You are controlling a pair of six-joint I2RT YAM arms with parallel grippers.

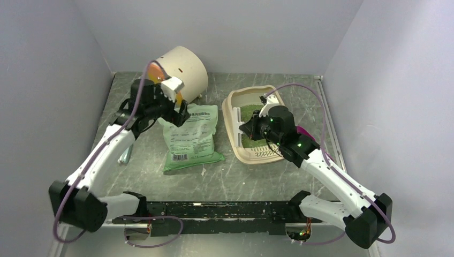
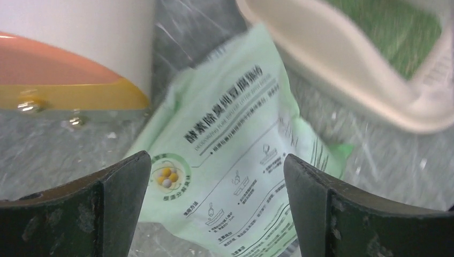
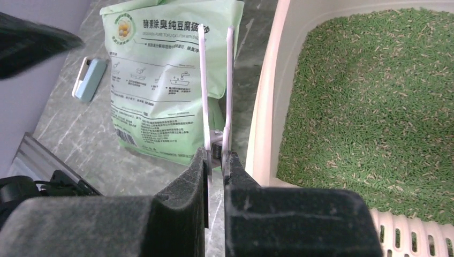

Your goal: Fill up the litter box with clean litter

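Note:
The green litter bag (image 1: 193, 144) lies on the marble surface left of the beige litter box (image 1: 232, 101), which holds a layer of green pellets (image 3: 364, 107). My left gripper (image 1: 180, 115) stands open above the bag's upper part, nothing between its fingers; the bag (image 2: 225, 160) fills the middle of the left wrist view. My right gripper is shut on a thin pale tool (image 3: 205, 80) with two long strips, held over the box's left side in the top view.
A white cylindrical container (image 1: 187, 69) with an orange lid stands at back left. A magenta scoop (image 1: 305, 129) is right of the box, partly hidden by the right arm. A small light-blue object (image 3: 91, 80) lies left of the bag.

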